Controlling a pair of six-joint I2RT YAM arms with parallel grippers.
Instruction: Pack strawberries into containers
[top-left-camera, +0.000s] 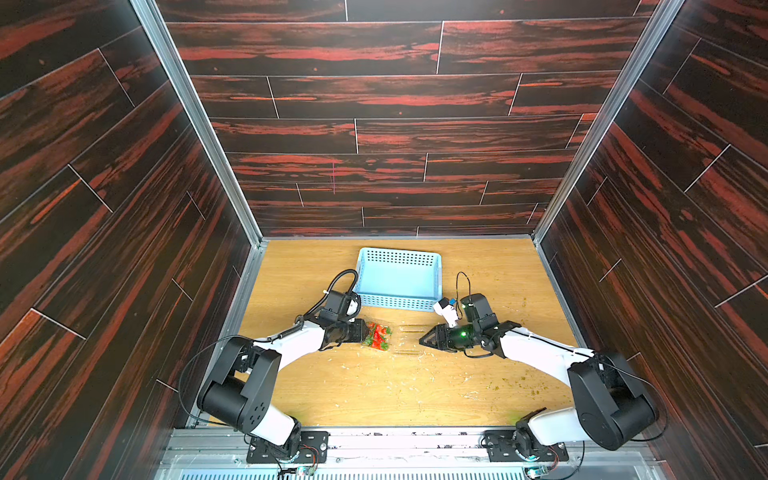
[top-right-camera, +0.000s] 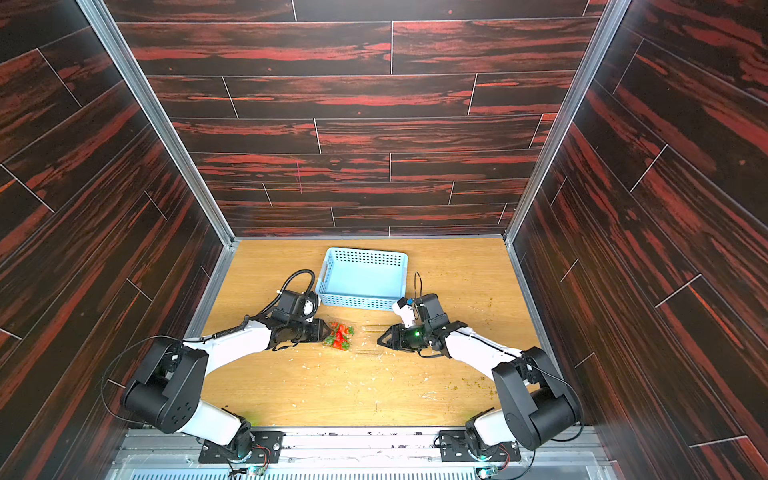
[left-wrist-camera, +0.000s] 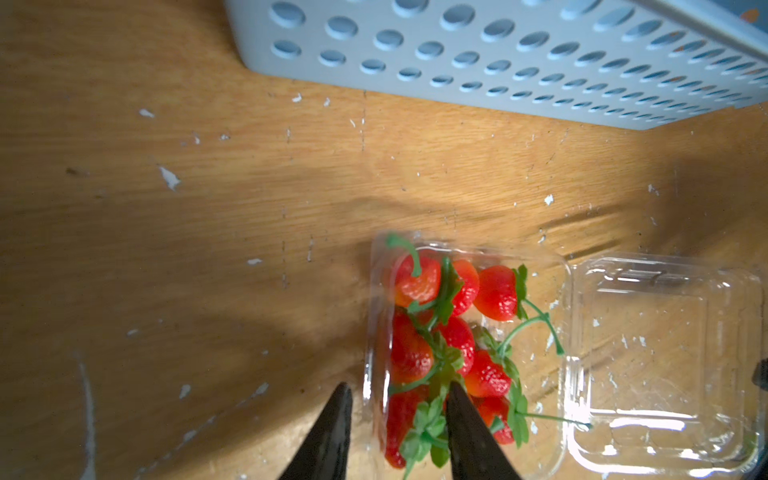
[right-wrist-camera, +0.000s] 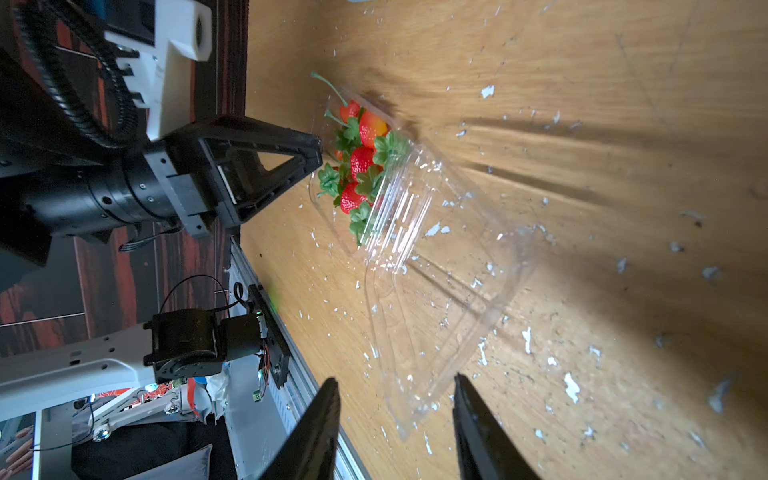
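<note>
A clear plastic container (left-wrist-camera: 537, 472) holds several red strawberries (left-wrist-camera: 412, 352) with green leaves and stems. Its hinged lid (left-wrist-camera: 644, 344) lies folded open toward the right, clear and empty. At the container's left wall stands my left gripper, open; its right finger overlaps the strawberries in the left wrist view. On the lid's side is my right gripper, fingers apart. One corner of the lid (right-wrist-camera: 448, 264) points into the gap between those fingers, without visible contact. Whether the left wall sits between my left fingers is hard to tell.
A light blue perforated basket (top-left-camera: 398, 276) stands just behind the container. It looks empty from above, though a small orange patch shows inside it in the left wrist view. Bare wooden table (top-left-camera: 384, 392) lies in front.
</note>
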